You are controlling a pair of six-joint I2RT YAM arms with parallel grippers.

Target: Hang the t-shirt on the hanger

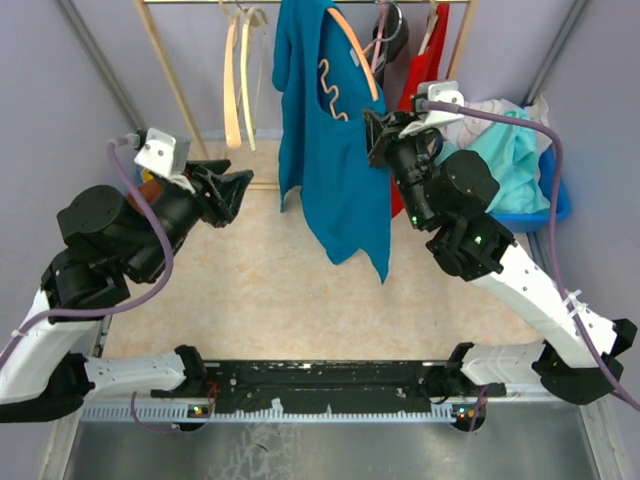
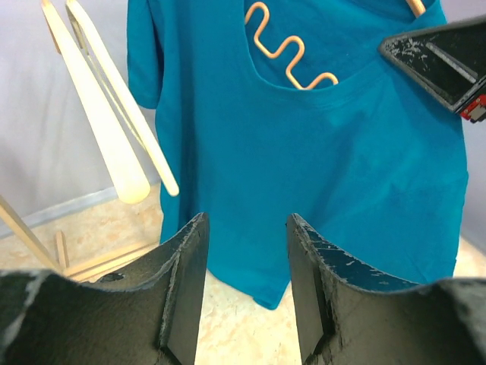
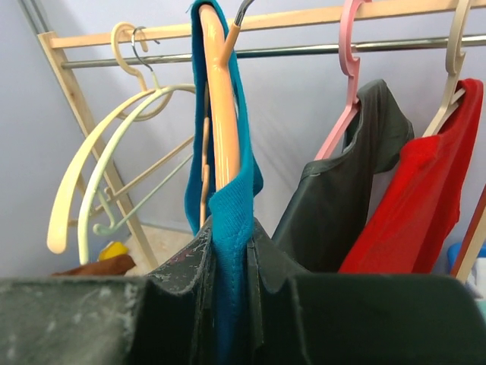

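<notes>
The teal t-shirt hangs from an orange hanger in front of the rack. In the left wrist view the hanger's wavy lower part shows in the neck opening. My right gripper is shut on the shirt's fabric just below one arm of the hanger, which has cloth around it. Left of the shirt, my left gripper stands part open and apart from it, with nothing between its fingers. Where the hanger's hook ends cannot be seen clearly.
Empty pale hangers dangle left of the shirt on the rack's wooden frame. Dark and red garments hang on the right. A blue basket of cloth stands behind the right arm. The floor below is clear.
</notes>
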